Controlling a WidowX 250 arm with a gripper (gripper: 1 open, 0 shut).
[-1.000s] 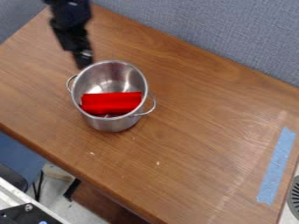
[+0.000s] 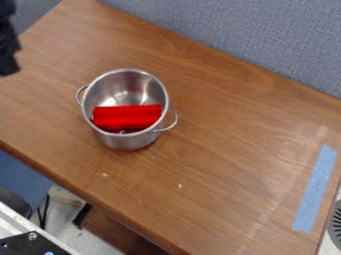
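A steel pot point(image 2: 127, 142) with two wire handles stands on the wooden table point(image 2: 233, 129), left of centre. A red cylindrical object point(image 2: 128, 117) lies inside it. My gripper point(image 2: 8, 61) is only partly in the frame at the upper left edge, dark and blurred, well apart from the pot; the state of its fingers cannot be made out.
A strip of blue tape point(image 2: 314, 189) runs along the table's right side, with a round metal object point(image 2: 334, 224) at the edge beyond. A grey padded wall point(image 2: 253, 30) is behind. The table's middle and right are clear.
My gripper has moved from above the pot leftward, out toward the frame's edge. The pot and red object look unchanged.
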